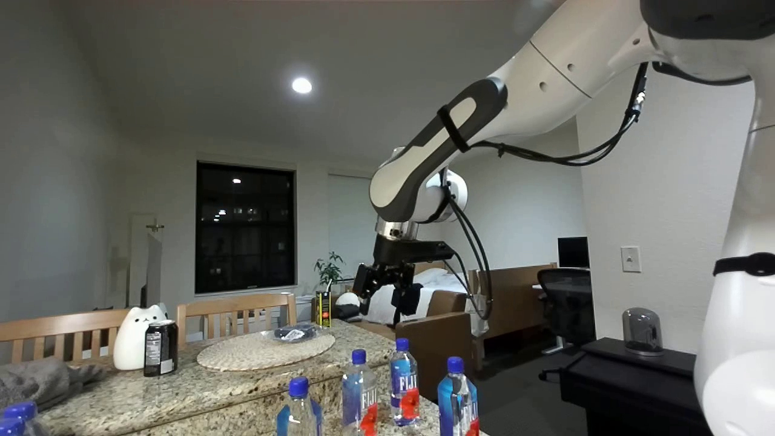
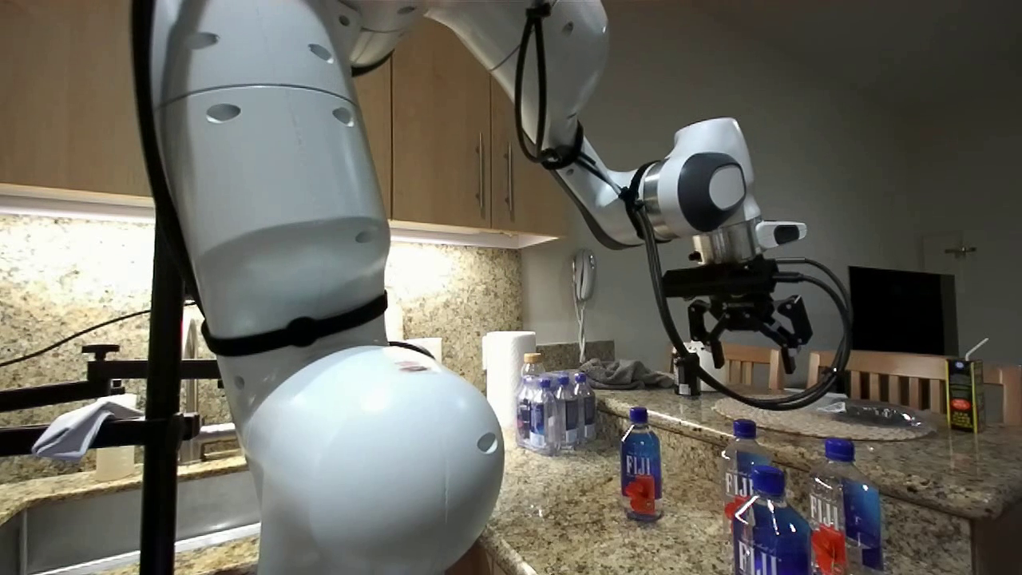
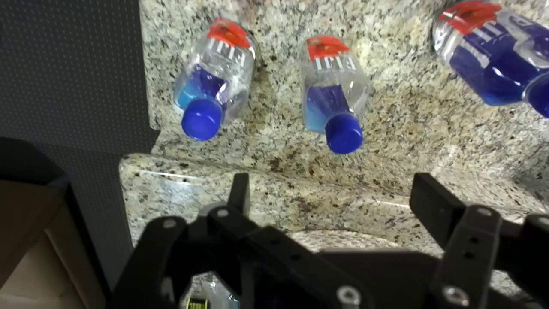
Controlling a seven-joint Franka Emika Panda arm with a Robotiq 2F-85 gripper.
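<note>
My gripper (image 2: 743,356) hangs open in the air above the counter, its fingers apart and nothing between them. In the wrist view the open gripper is over the raised ledge. Two clear Fiji water bottles with blue caps, a left one (image 3: 218,77) and a middle one (image 3: 333,90), stand on the lower counter just beyond the fingertips. A third bottle (image 3: 496,51) is at the upper right, partly cut off. Exterior view 2 shows a farther bottle (image 2: 642,469) standing apart from the group, below and to the left of the gripper.
On the raised ledge lie a woven placemat (image 1: 240,353) and a clear plastic container (image 1: 294,333). A drink carton (image 1: 323,309), black can (image 1: 160,349) and white cat figure (image 1: 133,341) stand there too. More bottles (image 2: 556,412) cluster by the paper towel roll (image 2: 508,374).
</note>
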